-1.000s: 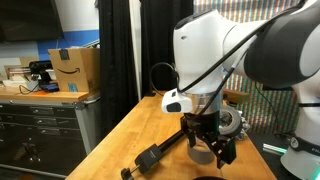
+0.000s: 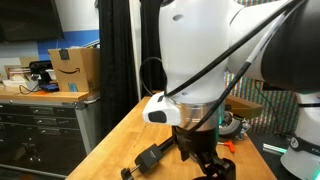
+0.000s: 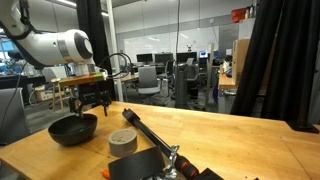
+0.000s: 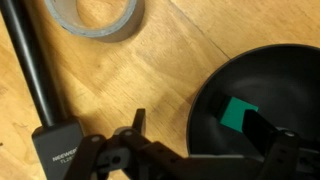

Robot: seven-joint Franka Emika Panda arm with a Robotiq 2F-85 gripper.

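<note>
A green block (image 4: 235, 112) lies inside a black bowl (image 4: 222, 80), on the right of the wrist view. My gripper is open, its fingers wide apart, with one finger (image 4: 138, 121) over the wood outside the bowl and the other beside the block, partly covering it. Nothing sits between the fingers. In exterior view 2 the gripper (image 3: 91, 98) hangs above the bowl (image 3: 70, 131); the bowl's wall hides the block there. Exterior view 1 has the gripper (image 2: 207, 158) low near the front edge, with most of the bowl out of frame.
Beside the bowl stands a roll of tape (image 3: 123, 143). A black bar marked NEEWER (image 4: 60, 148) lies further left in the wrist view. More black gear (image 3: 135, 165) crowds the front. The table's right half (image 3: 240, 135) looks largely clear.
The gripper has stayed open.
</note>
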